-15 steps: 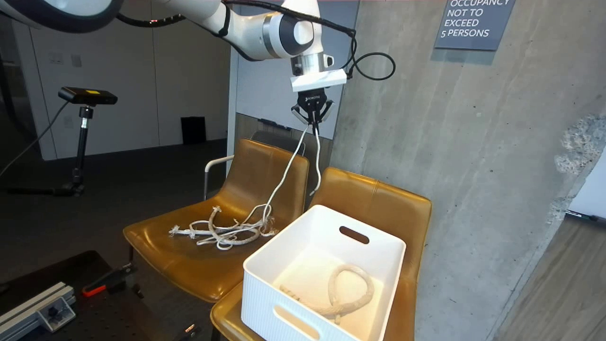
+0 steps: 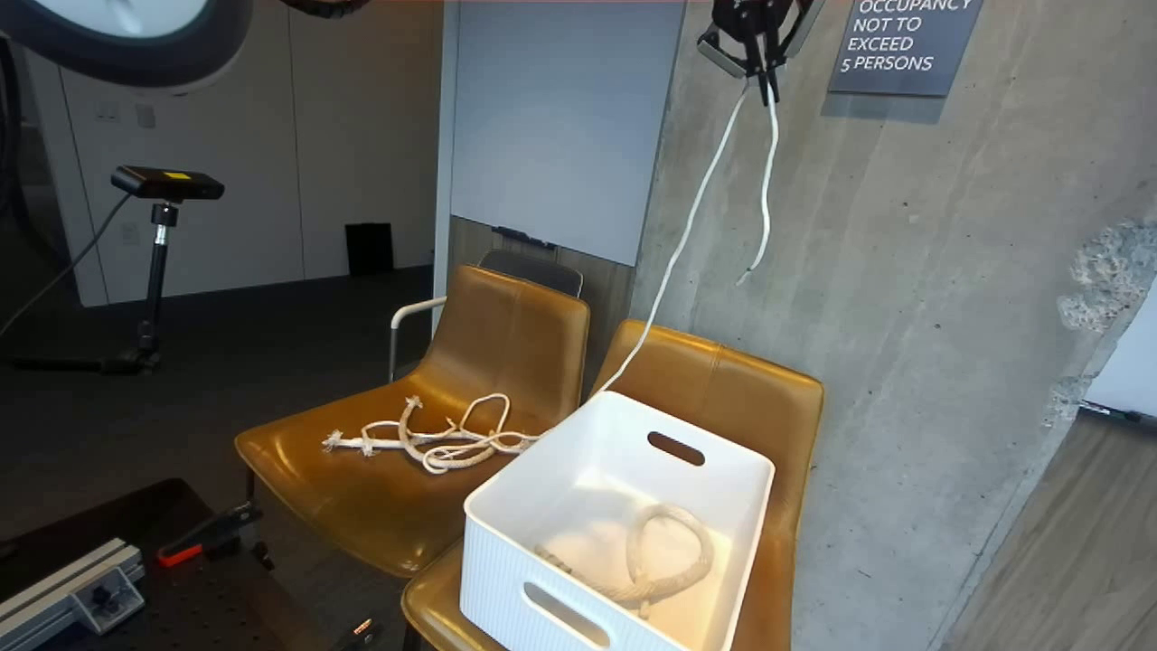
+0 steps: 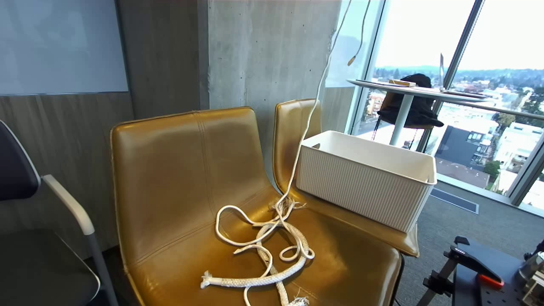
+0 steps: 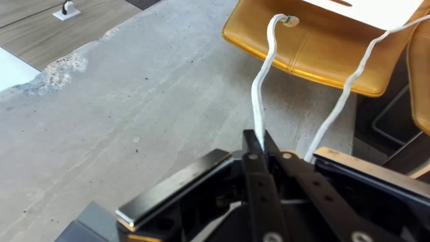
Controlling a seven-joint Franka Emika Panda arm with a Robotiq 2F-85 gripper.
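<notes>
High against the concrete wall in exterior view 1, my gripper (image 2: 767, 96) is shut on a thin white rope (image 2: 694, 206). The wrist view shows that rope (image 4: 258, 96) pinched between the gripper's fingers (image 4: 252, 161). A short end hangs free, while the longer strand slants down toward the chairs. In exterior view 2 this strand (image 3: 311, 114) runs down to a tangle of thin and thick ropes (image 3: 301, 250) on the left brown chair (image 3: 168, 188). The white bin (image 2: 521, 548) sits on the neighbouring chair, with a thick beige rope (image 2: 705, 542) curled inside.
The concrete wall (image 2: 933, 325) stands behind the right chair (image 2: 797, 434). A black camera on a stand (image 2: 163, 184) is at the left. A dark table corner (image 2: 195, 608) with clamps lies low in front. Bare space fills much of the bin.
My gripper has moved up and to the right in exterior view 1, carrying the rope. The long strand is stretched farther out of the tangle, and the tangle's loops have shifted.
</notes>
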